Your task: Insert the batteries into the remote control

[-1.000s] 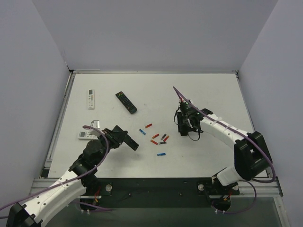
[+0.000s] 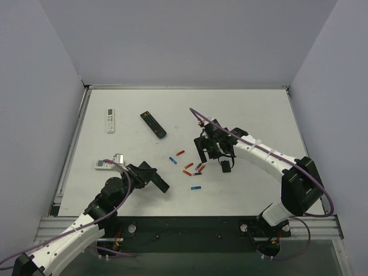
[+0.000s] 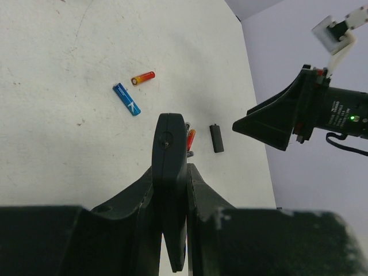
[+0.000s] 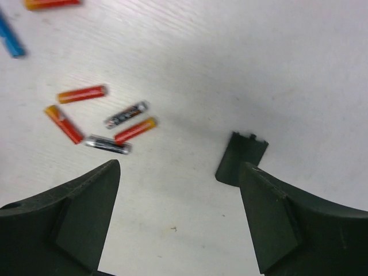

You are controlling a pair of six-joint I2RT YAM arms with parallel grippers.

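Observation:
My left gripper point(image 2: 147, 173) is shut on a black remote point(image 2: 159, 183), held off the table at lower left; it appears edge-on in the left wrist view. The small black battery cover point(image 4: 241, 159) lies flat on the white table, loose from any gripper. Spread wide, my right gripper is open and empty, above and left of the cover in the top view. Several batteries lie between the arms, among them a red one point(image 4: 83, 94), a dark one point(image 4: 126, 115) and blue ones point(image 2: 173, 160) point(image 2: 196, 187). The remote's battery compartment cannot be made out.
Another black remote point(image 2: 153, 124) lies at the back, with a white remote point(image 2: 110, 121) left of it. A second white remote point(image 2: 104, 165) sits close behind the left arm. The table's back right is free.
The right gripper has moved left. The left gripper still holds the remote, shifted only slightly.

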